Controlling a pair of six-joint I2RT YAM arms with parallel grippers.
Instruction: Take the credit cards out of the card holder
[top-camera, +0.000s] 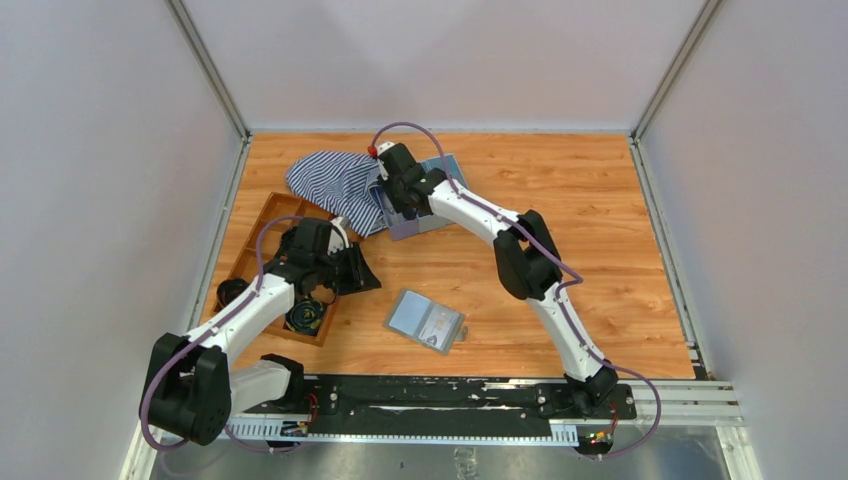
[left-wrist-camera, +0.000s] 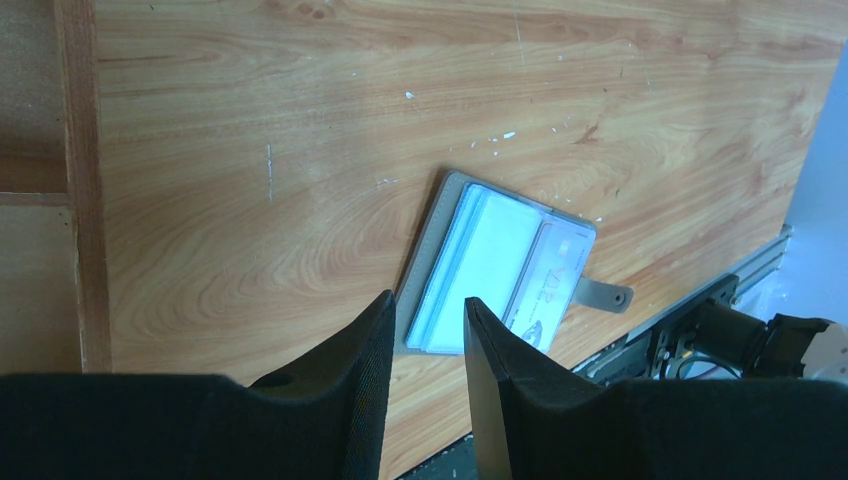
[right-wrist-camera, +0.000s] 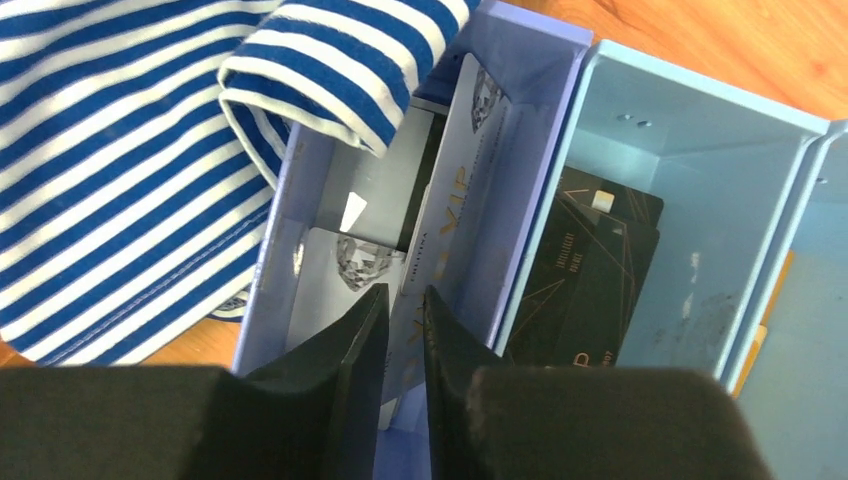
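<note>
The grey card holder (left-wrist-camera: 432, 236) lies open flat on the table, its strap (left-wrist-camera: 603, 295) to one side; a white VIP card (left-wrist-camera: 553, 272) shows in its clear sleeve. My left gripper is part open over the table beside it, nothing between its fingers. The right gripper is over the lavender bin (right-wrist-camera: 530, 180), its fingers slightly apart. One silver VIP card (right-wrist-camera: 458, 185) leans on edge in that bin, running down toward the gap between those fingertips; contact cannot be told. Another silver card (right-wrist-camera: 335, 265) lies flat there.
Beside the lavender bin, a pale blue bin (right-wrist-camera: 690, 240) holds black cards (right-wrist-camera: 590, 270). A striped cloth (right-wrist-camera: 130, 180) drapes over the lavender bin's corner. The wooden tray (top-camera: 262, 222) stands under the left arm. Table at right is clear.
</note>
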